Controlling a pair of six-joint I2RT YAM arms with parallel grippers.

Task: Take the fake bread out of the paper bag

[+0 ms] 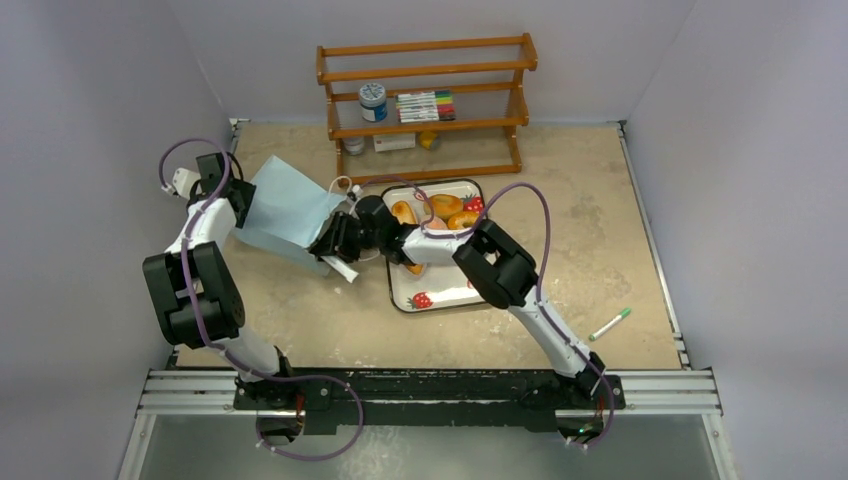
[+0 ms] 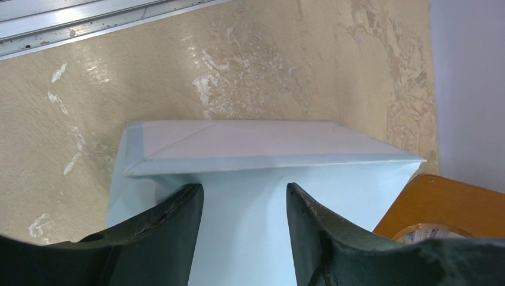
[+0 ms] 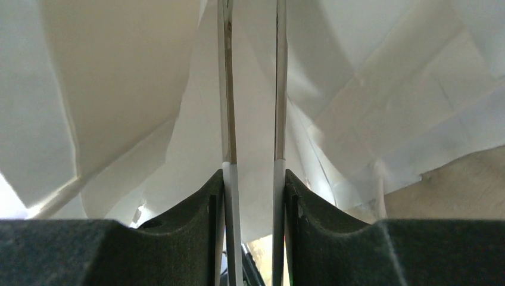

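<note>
The pale blue paper bag (image 1: 290,210) lies tipped on the table's left side, its mouth facing right. At its closed end, my left gripper (image 1: 238,195) stands open; in the left wrist view the bag's base (image 2: 262,140) shows ahead of its fingers (image 2: 187,223). My right gripper (image 1: 335,240) is at the bag's mouth. Between its fingers are metal tongs with pale handles (image 3: 230,196), reaching among white paper folds (image 3: 250,101). The tong tips are out of sight, and no bread shows inside the bag. Several fake breads (image 1: 446,206) lie on the tray.
The white strawberry-patterned tray (image 1: 450,288) sits under the right arm. Behind it stands a wooden shelf (image 1: 430,133) with jars and markers. A green-capped marker (image 1: 610,324) lies at far right. Table space at right and front is free.
</note>
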